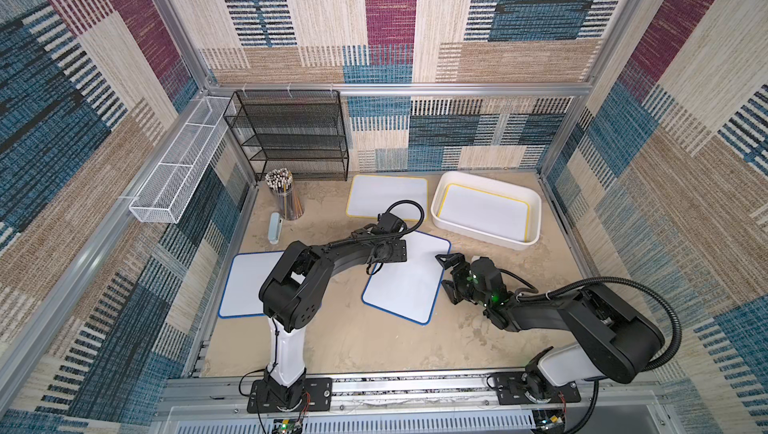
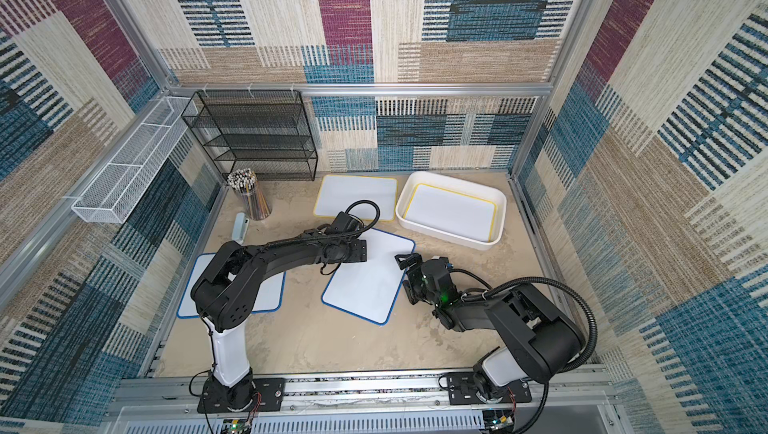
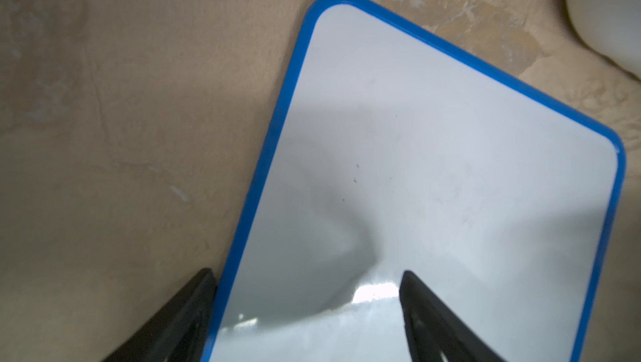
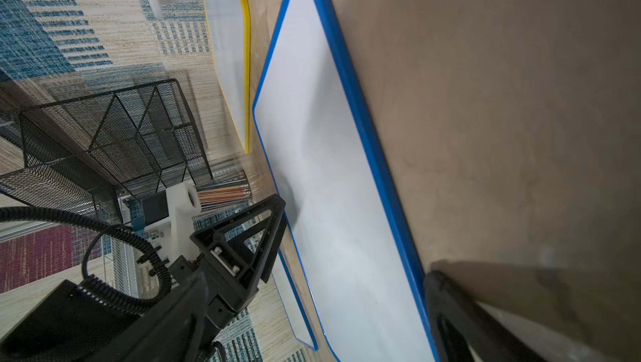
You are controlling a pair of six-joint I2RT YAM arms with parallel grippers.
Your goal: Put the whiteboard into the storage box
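Near the middle of the table lies a blue-edged whiteboard point(image 1: 408, 282), flat and slightly turned. My left gripper is open over its left side, one finger point(image 3: 197, 298) just outside the blue rim and the other above the white face. From the right side my right gripper reaches in low, fingers open, with the board's right edge between its spread fingers. At the back right stands the white storage box point(image 1: 438, 208), holding a yellow-edged whiteboard point(image 1: 484, 211). Another yellow-edged board point(image 1: 387, 194) rests left of the box.
A second blue-edged whiteboard point(image 1: 248, 286) lies at the far left, partly behind my left arm. Toward the back left are a blue stapler point(image 1: 274, 228), a pencil holder point(image 1: 289, 202) and a black mesh rack point(image 1: 296, 142). The table's front strip is clear.
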